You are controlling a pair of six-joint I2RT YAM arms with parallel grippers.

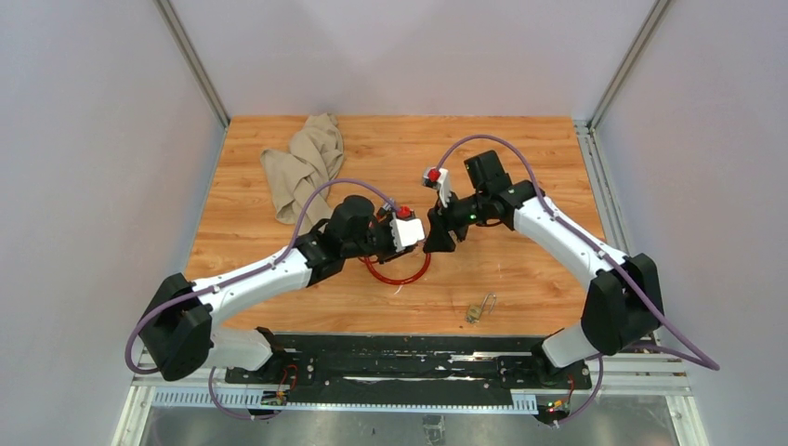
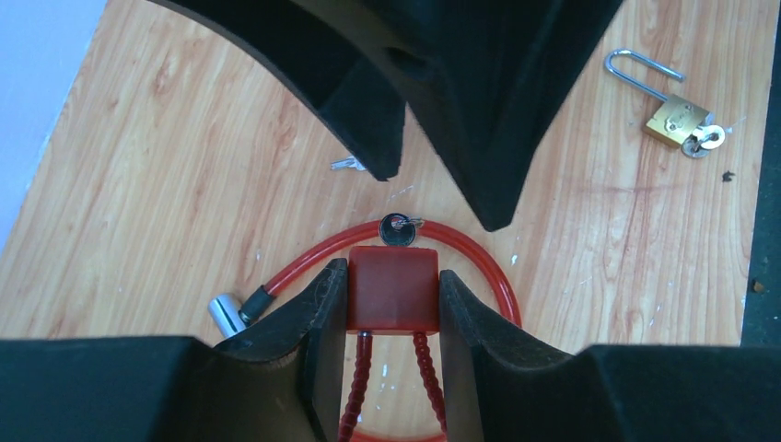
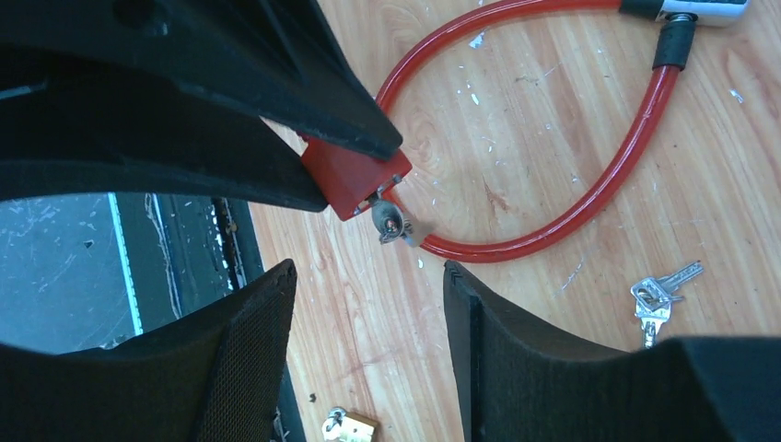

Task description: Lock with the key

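Note:
My left gripper is shut on a red block (image 2: 393,285), with a small dark-headed key or fitting (image 3: 389,219) protruding from it. My right gripper stands open just beside it, nothing between its fingers. A red cable lock (image 2: 479,262) lies in a loop on the table beneath, its silver cylinder (image 2: 225,315) at one side. Loose keys (image 3: 656,295) lie on the wood. A brass padlock (image 2: 672,120), shackle open, lies near the front edge.
A beige cloth (image 1: 302,158) lies at the back left. The wooden table (image 1: 520,279) is mostly clear at the right. A dark strip (image 1: 400,348) runs along the front edge.

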